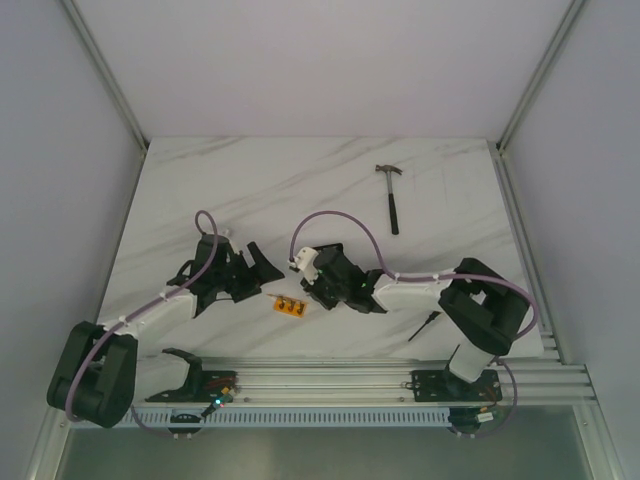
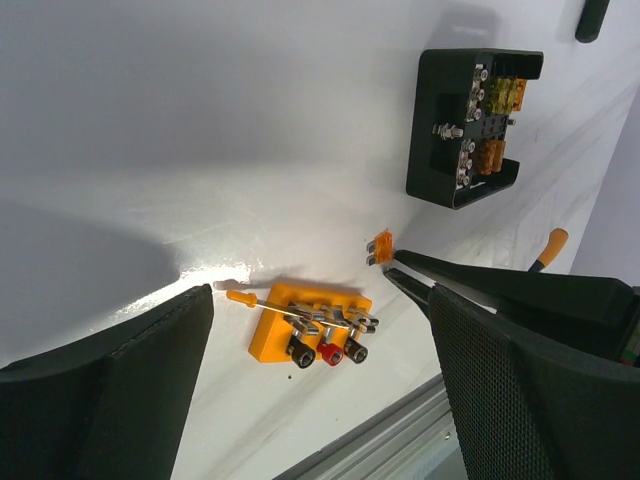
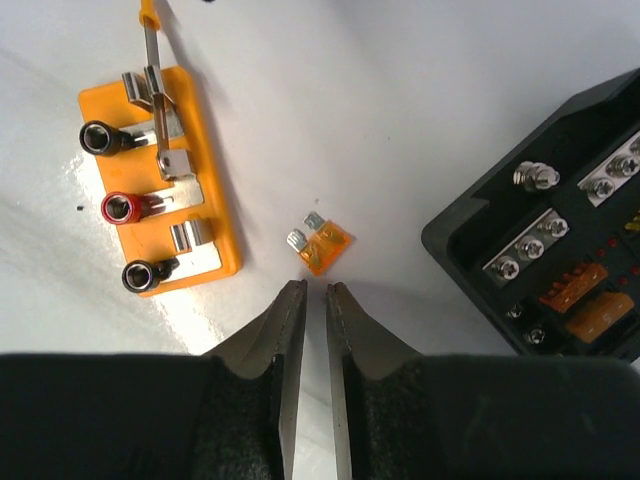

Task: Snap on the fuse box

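Observation:
A small orange fuse (image 3: 321, 250) with two metal prongs lies on the table, just beyond the fingertips of my right gripper, whose fingers are nearly together; whether anything is between them is unclear. The black fuse box (image 2: 435, 130) stands beside it, holding yellow and orange fuses and metal studs. An orange terminal board (image 3: 210, 160) with a switch lever and black and red posts lies on the other side. My left gripper (image 1: 262, 272) is open above the table left of these, with nothing between its wide-set fingers.
A hammer (image 1: 393, 205) lies at the back right. A long dark tool (image 1: 423, 326) lies at the front right, below the right arm. The back and left of the marble table (image 1: 240, 170) are otherwise clear.

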